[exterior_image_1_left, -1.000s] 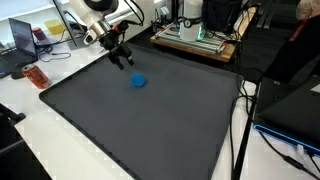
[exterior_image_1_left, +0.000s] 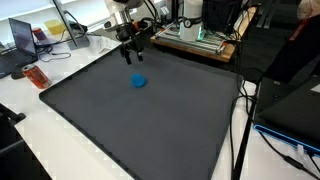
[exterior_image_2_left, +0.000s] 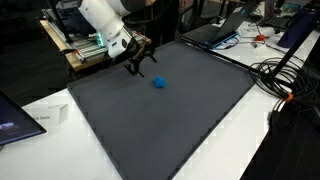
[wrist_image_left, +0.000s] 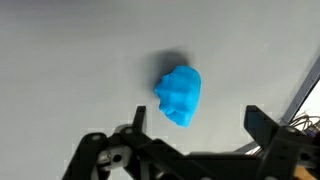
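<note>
A small bright-blue lump (wrist_image_left: 179, 96), its outline uneven, lies on the dark grey board (wrist_image_left: 70, 60). In exterior view 1 the blue lump (exterior_image_1_left: 138, 80) shows near the back of the board, and my gripper (exterior_image_1_left: 134, 57) is behind it. From the other side, exterior view 2 has my gripper (exterior_image_2_left: 146, 67) to the left of the blue lump (exterior_image_2_left: 159, 82). The wrist view shows the black fingers (wrist_image_left: 262, 126) spread wide. The lump appears below and ahead of them, apart from both, and nothing is held.
A red can (exterior_image_1_left: 36, 76) stands off the board's left corner, with a laptop (exterior_image_1_left: 25, 38) behind it. Cables (exterior_image_2_left: 285, 80) lie coiled to the right of the board in exterior view 2. Most of the board is bare.
My gripper has shifted right in exterior view 1, with the arm drawing toward the back edge. The blue lump has stayed where it was.
</note>
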